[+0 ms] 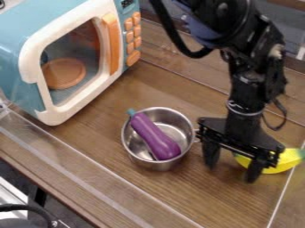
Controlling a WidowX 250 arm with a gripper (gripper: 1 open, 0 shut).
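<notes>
My black gripper (233, 162) is low over the wooden table at the right, open, its fingers at the near side of a yellow banana (284, 160), which is partly hidden behind them. To its left a metal pot (134, 148) holds a purple eggplant (155, 135). The pot's handle is hidden behind the gripper.
A toy microwave (30, 36) in blue and white, with an orange disc inside, stands at the upper left. Bare table (119, 187) lies in front of the pot.
</notes>
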